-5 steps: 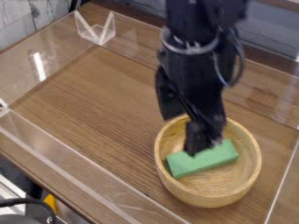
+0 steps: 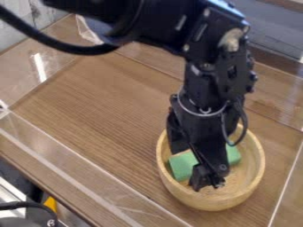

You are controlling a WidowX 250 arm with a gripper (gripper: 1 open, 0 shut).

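Observation:
My black gripper [image 2: 197,155] reaches down into a round tan wooden bowl [image 2: 242,193] at the right of the table. It stands open over a green block [image 2: 182,165] lying in the bowl. The block shows on both sides of the gripper, its middle hidden behind it; whether the fingers touch it I cannot tell.
The wooden table [image 2: 83,115] is clear to the left of the bowl. Clear strips lie along its edges. A dark cable runs at the lower left beside the table's edge, and the arm fills the upper middle of the view.
The gripper has come down from above the bowl onto the green block, covering more of it. The arm has also shifted slightly right.

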